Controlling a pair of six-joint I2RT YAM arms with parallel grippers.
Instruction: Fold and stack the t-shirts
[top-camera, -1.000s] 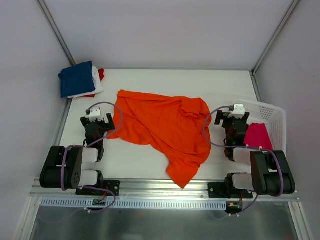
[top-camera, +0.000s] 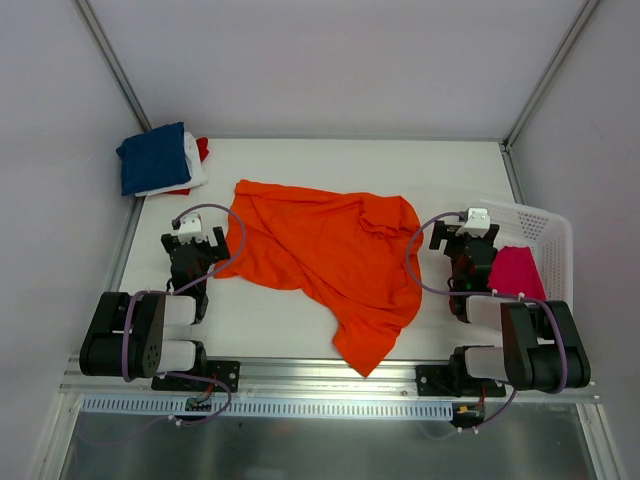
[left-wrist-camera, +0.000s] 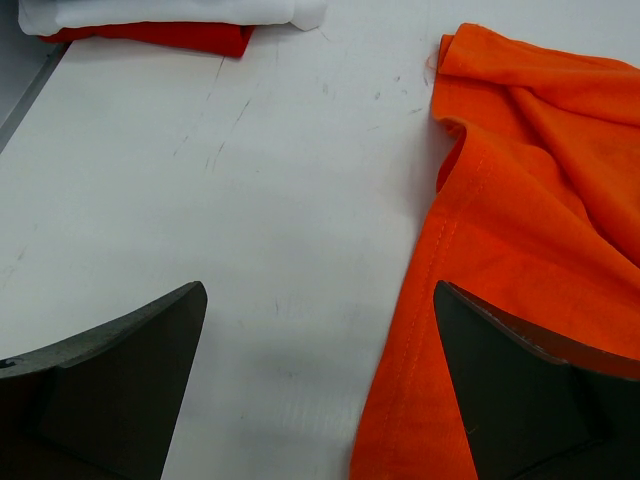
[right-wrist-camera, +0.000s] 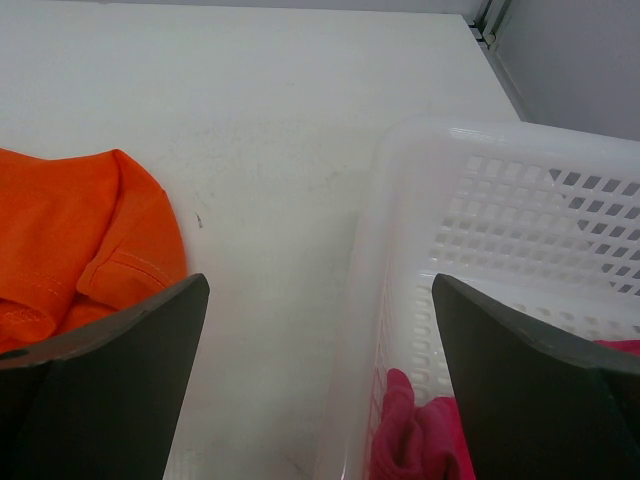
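Observation:
An orange t-shirt (top-camera: 335, 250) lies spread and rumpled across the middle of the table, one corner hanging over the front edge. At the back left sits a stack of folded shirts, with a dark blue one (top-camera: 154, 160) on top, a white one (top-camera: 193, 165) below it and red cloth (top-camera: 203, 147) at the bottom. My left gripper (top-camera: 195, 240) is open above the shirt's left side, gripping nothing. Over the left rim of the basket my right gripper (top-camera: 465, 236) also stands open and empty; the orange cloth (right-wrist-camera: 80, 230) is to its left.
A white perforated basket (top-camera: 552, 240) at the right holds crumpled pink-red cloth (top-camera: 516, 272). Bare white table (top-camera: 330, 162) shows along the back. Grey walls close in the left, back and right sides.

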